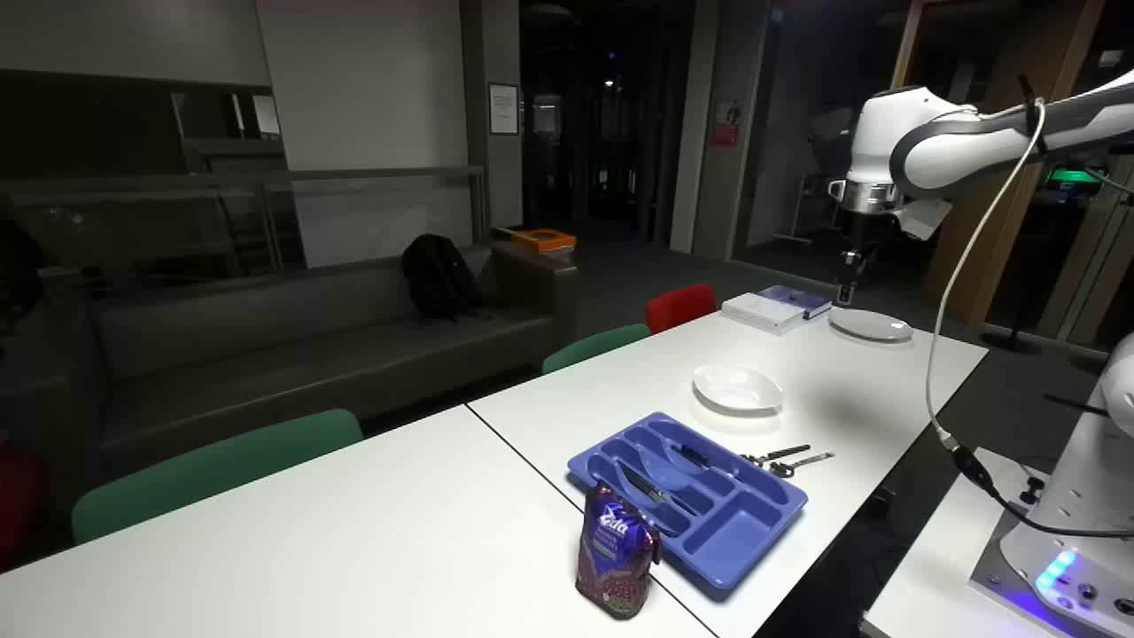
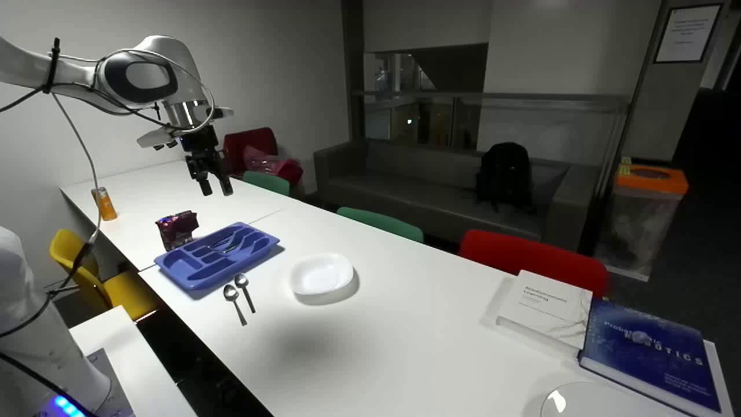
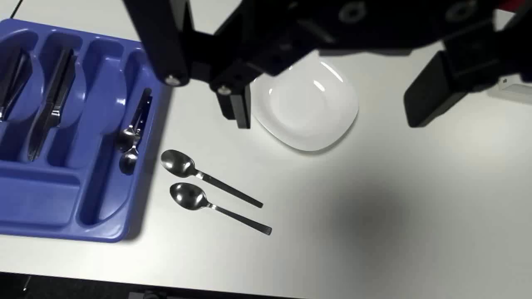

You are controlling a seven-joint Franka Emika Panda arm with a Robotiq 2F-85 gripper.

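Observation:
High above the table my gripper stands open, its fingers (image 3: 432,94) wide apart with only air between them. Below, a white bowl (image 3: 305,107) rests on the table, partly covered by the gripper in the wrist view. Two metal spoons with dark handles, one upper (image 3: 178,163) and one lower (image 3: 188,196), lie side by side between the bowl and the blue cutlery tray (image 3: 112,231). Dark-handled knives (image 3: 48,107) fill one tray compartment, and small spoons (image 3: 129,160) lie in the narrow compartment nearest the loose spoons.
A dark foil coffee bag (image 1: 617,553) stands beside the tray. At the table's other end lie a white book (image 2: 545,306), a blue book (image 2: 649,351) and a plate (image 1: 872,325). An orange bottle (image 2: 105,204) stands far back. Bare tabletop surrounds the bowl.

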